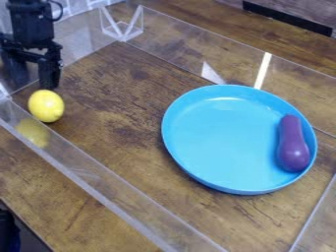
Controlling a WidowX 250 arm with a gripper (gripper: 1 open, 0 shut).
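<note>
My black gripper (31,65) hangs at the upper left with its fingers open, just above and slightly left of a yellow lemon-like object (46,105). The yellow object rests on the wooden floor inside a clear-walled enclosure. A blue round plate (217,133) lies on the right, with a purple eggplant-like object (292,144) on its right side.
Clear plastic walls (118,197) run along the left, front and back of the area. A small clear bracket (121,25) is at the top. Bare wood lies between the yellow object and the plate.
</note>
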